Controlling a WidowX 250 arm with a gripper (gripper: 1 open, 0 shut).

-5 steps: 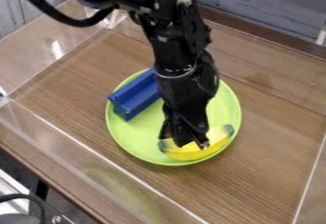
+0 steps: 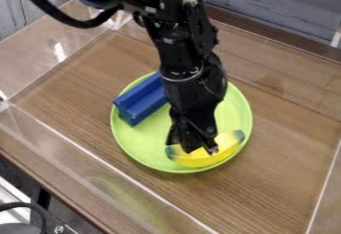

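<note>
My black gripper reaches down into a green plate near the middle of the view, its fingertips over a yellow object at the plate's front right. Whether anything is between the fingers is hard to tell; they look shut. A blue bar-shaped block lies at the plate's back left, beside the arm.
The wooden tray floor is clear to the right and left of the plate, bounded by low walls. A black cable loops at the lower left corner, and another crosses the top left.
The arm's upper part has shifted very slightly; the plate and the things on it look unmoved.
</note>
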